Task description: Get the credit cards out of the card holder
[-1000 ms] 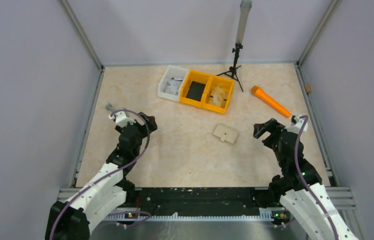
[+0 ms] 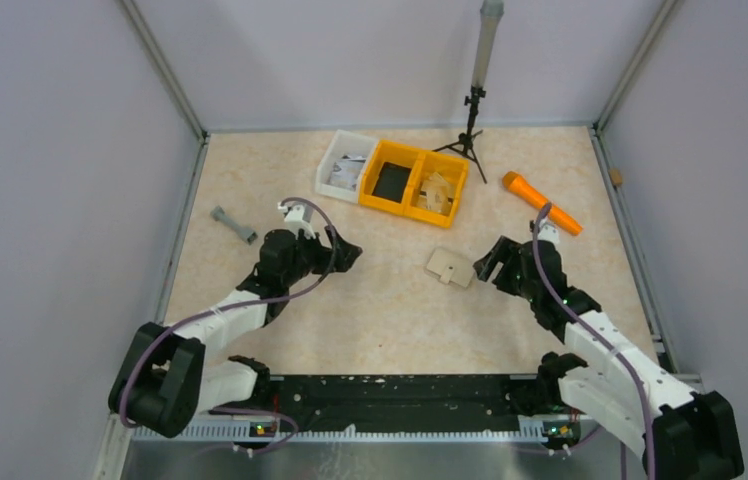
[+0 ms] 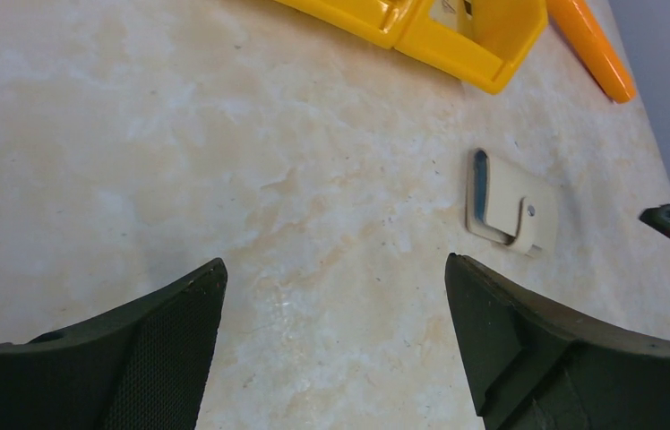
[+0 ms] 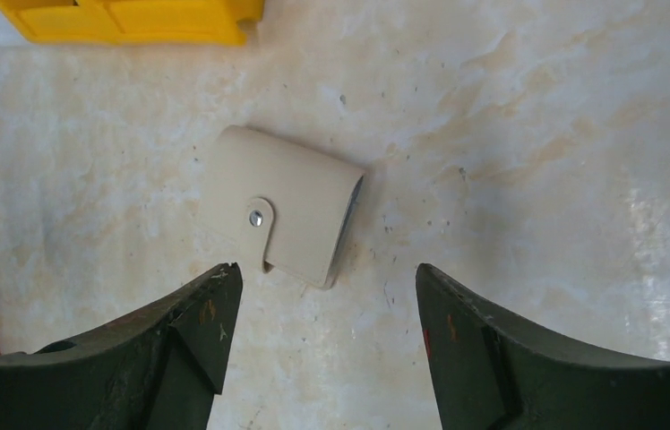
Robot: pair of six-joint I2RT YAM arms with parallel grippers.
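A beige card holder [image 2: 448, 266] with a snap strap lies closed on the table, right of centre; in the right wrist view the card holder [image 4: 287, 197] sits between and just beyond the fingers. No cards can be made out. My right gripper [image 2: 490, 260] is close beside its right end, fingers apart and empty. My left gripper [image 2: 344, 254] stands open over the table to the holder's left, with nothing between its fingers; the holder [image 3: 511, 202] shows ahead of it to the right.
Two orange bins [image 2: 387, 203] and a white bin [image 2: 325, 181] stand at the back. An orange cylindrical object [image 2: 542, 204] lies at the back right, a grey tool [image 2: 233, 224] at the left. A tripod [image 2: 468, 130] stands behind. The middle is clear.
Both arms have moved inward: my left gripper to the right, my right gripper to the left and closer to the card holder, which lies where it was.
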